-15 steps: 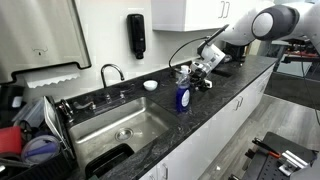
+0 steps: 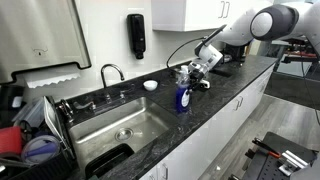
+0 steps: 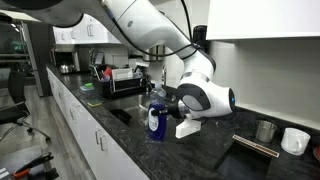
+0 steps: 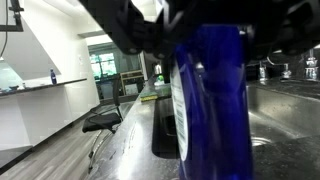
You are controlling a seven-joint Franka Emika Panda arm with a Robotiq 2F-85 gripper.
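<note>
A blue bottle (image 2: pixel 183 98) with a pale label stands upright on the dark counter, to the right of the sink. My gripper (image 3: pixel 160 101) is at the bottle's upper part, reaching it from the right in the first exterior view. In the wrist view the bottle (image 4: pixel 212 115) fills the middle, very close, with the dark gripper parts blurred across the top. Whether the fingers touch the bottle does not show clearly, as its body hides much of them.
The sink (image 2: pixel 120 130) with its tall faucet (image 2: pixel 112 72) lies left of the bottle. A white bowl (image 2: pixel 150 85) sits by the wall. Mugs (image 3: pixel 295 140) and a dark tray (image 3: pixel 243 160) stand on the counter behind the arm. The counter's front edge is near the bottle.
The gripper has moved left onto the bottle's upper part, from a little to the right of it. The bottle stands in the same place.
</note>
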